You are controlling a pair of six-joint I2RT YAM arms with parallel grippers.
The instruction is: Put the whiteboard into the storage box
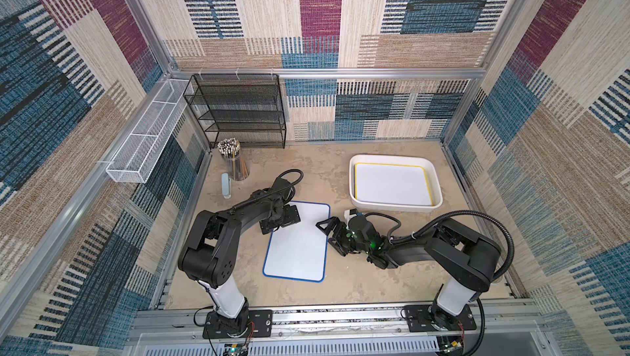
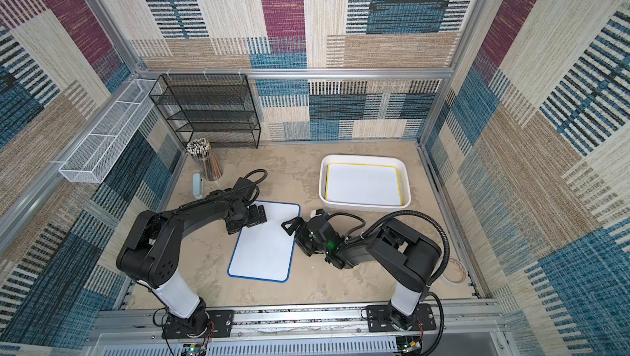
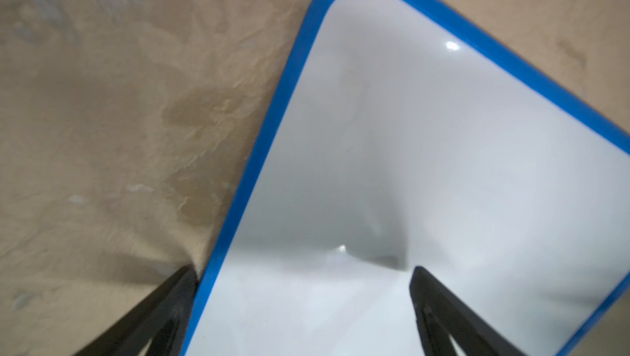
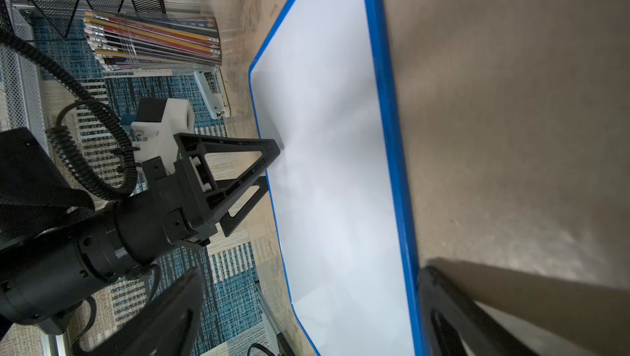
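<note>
A blue-rimmed whiteboard lies flat on the table between the two arms. Over its far left part is my left gripper, open, with one finger at the board's left rim and the other above the white face. At the right rim my right gripper stands open; one of its fingers is close against the blue edge and the opposite one is blurred over the far side. The white storage box stands at the back right, with a yellow-edged board lying inside it.
Toward the back left are a clear cup of pencils, a light blue stapler and a black mesh rack. A white wire basket hangs on the left wall. Bare table shows between the rack and the box.
</note>
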